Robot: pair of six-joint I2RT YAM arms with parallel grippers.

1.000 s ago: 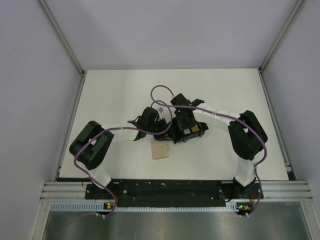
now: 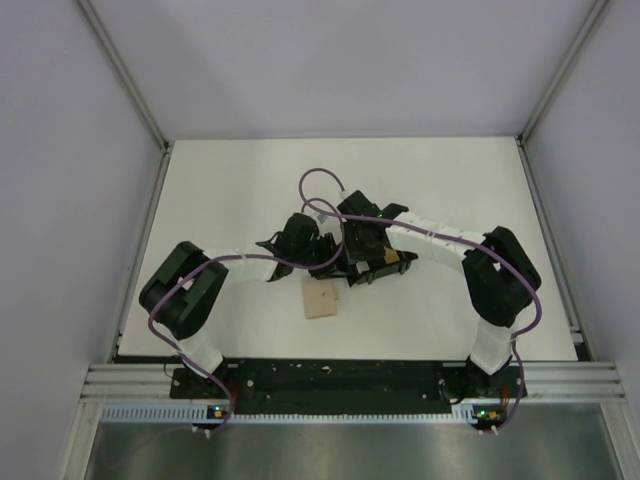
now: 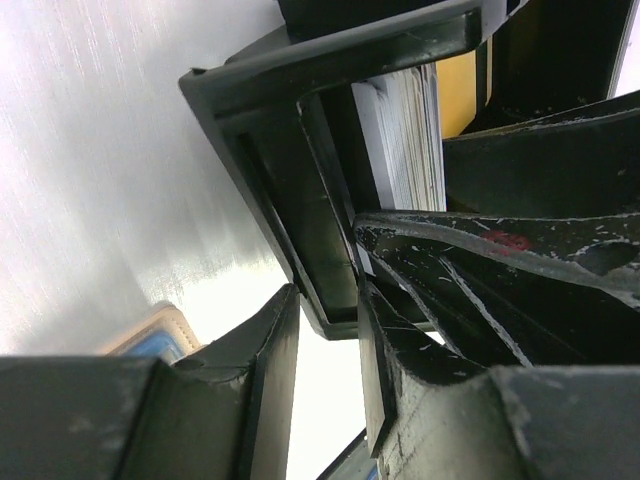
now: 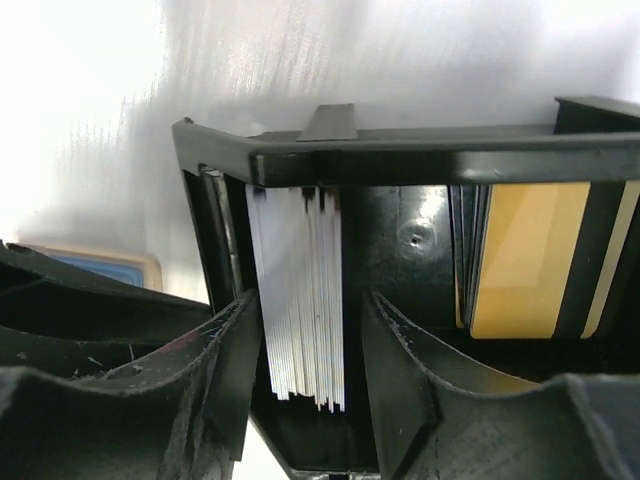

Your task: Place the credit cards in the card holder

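Observation:
The black card holder (image 2: 390,265) stands mid-table with a stack of white cards (image 4: 298,295) in its end compartment and yellow cards (image 4: 530,260) further along. My left gripper is at the holder's end frame, fingers a little apart; whether anything is between them is unclear. My right gripper is over the white card stack, fingers part open on either side of it; contact cannot be made out. In the top view both wrists crowd over the holder and hide much of it.
A light square tray (image 2: 320,298) lies just in front of the holder, with a blue inner area showing in the wrist views. The rest of the white table is clear.
The right arm has shifted slightly over the holder. The left arm looks almost unchanged.

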